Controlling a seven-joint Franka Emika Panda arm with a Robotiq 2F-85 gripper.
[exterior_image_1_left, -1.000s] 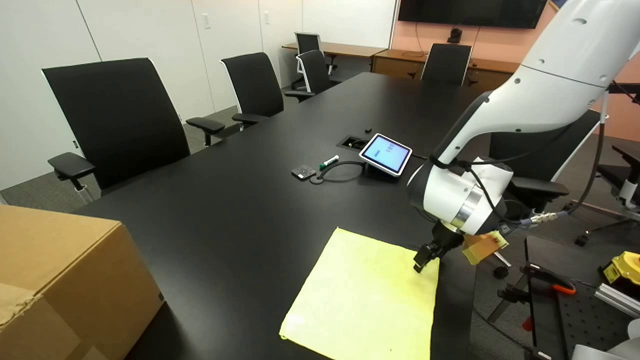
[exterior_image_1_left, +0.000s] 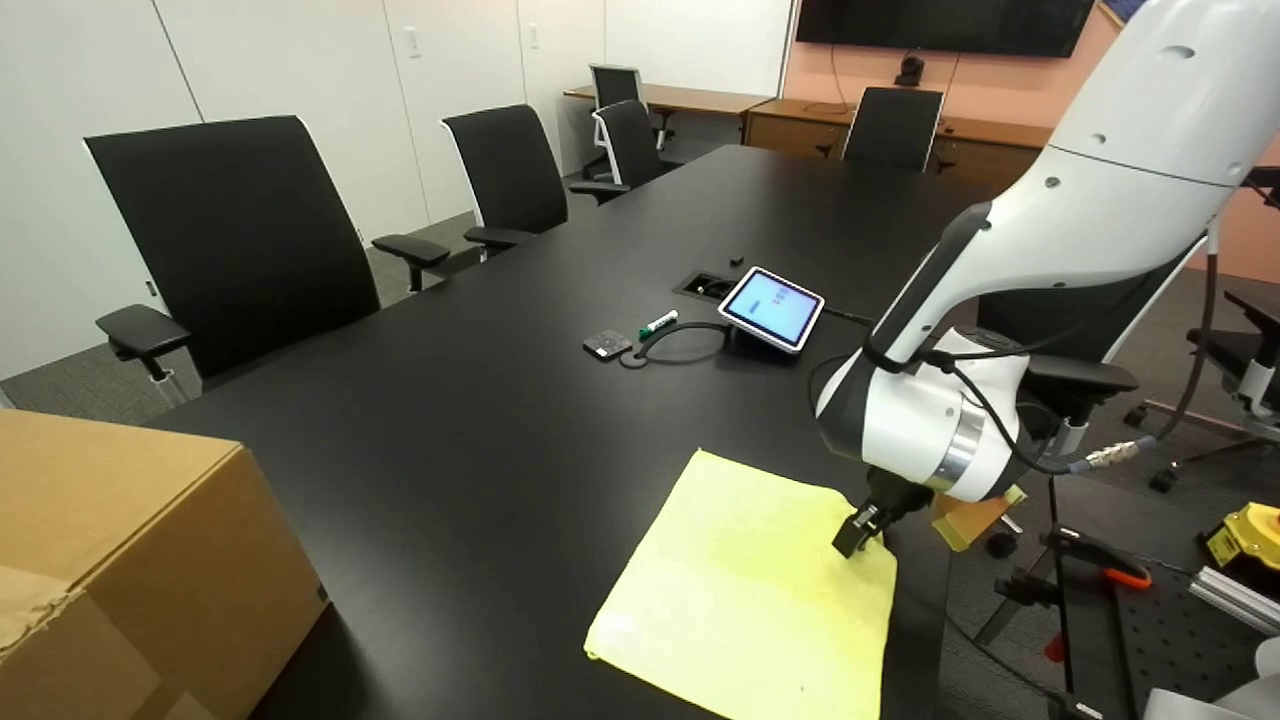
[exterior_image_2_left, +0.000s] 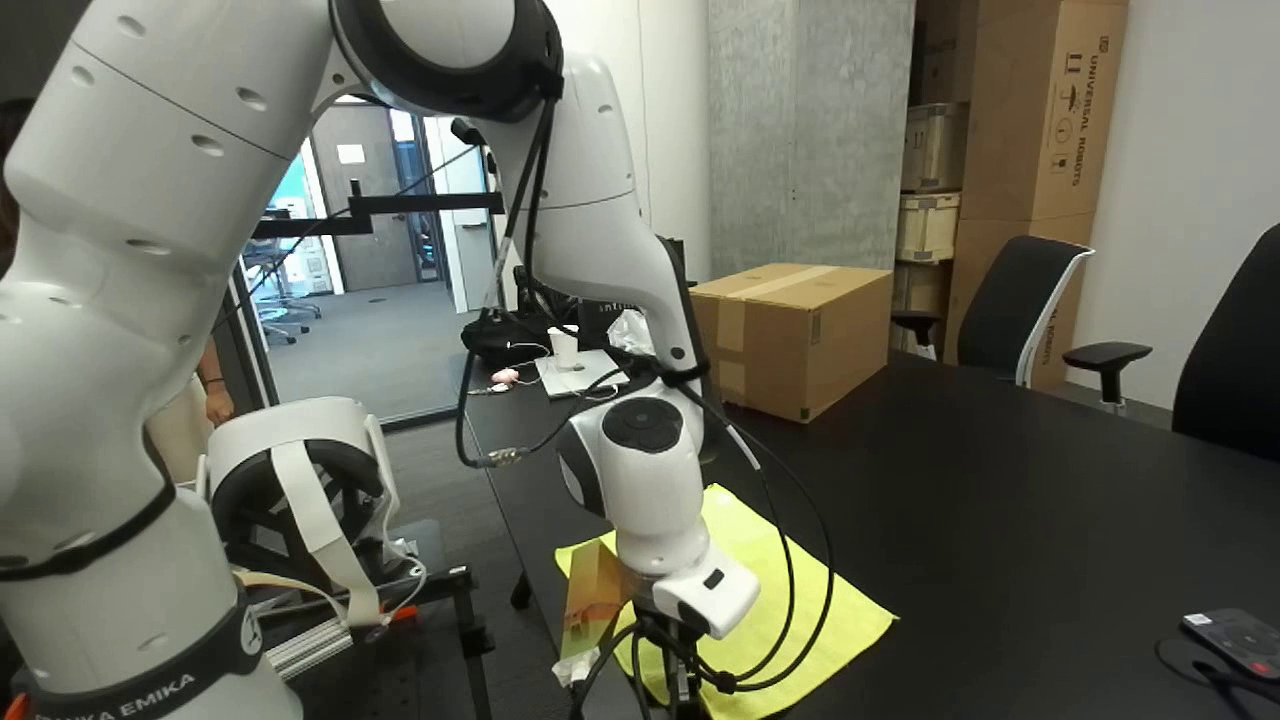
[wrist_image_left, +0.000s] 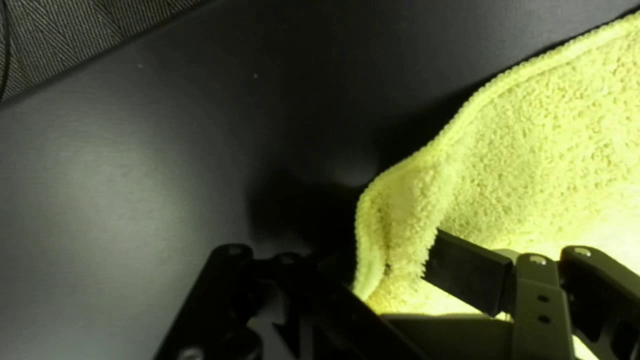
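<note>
A yellow cloth (exterior_image_1_left: 744, 588) lies mostly flat on the black table, close to its right edge in exterior view 1. My gripper (exterior_image_1_left: 854, 536) reaches down at the cloth's corner near that edge. In the wrist view, a raised, folded corner of the cloth (wrist_image_left: 399, 240) stands in the space between my fingers, which are some way apart. Whether both fingers touch the fold cannot be told. Exterior view 2 shows the cloth (exterior_image_2_left: 780, 588) partly behind the arm, with the fingertips hidden.
A cardboard box (exterior_image_1_left: 156, 564) stands on the table at the left. Farther back are a tablet (exterior_image_1_left: 774, 308), a green-capped marker (exterior_image_1_left: 657, 324) and a small dark device (exterior_image_1_left: 607, 344). The table between box and cloth is clear.
The cloth has shifted slightly to the right in exterior view 1, and its corner by my gripper is now more rumpled. My gripper has moved a little right and down.
</note>
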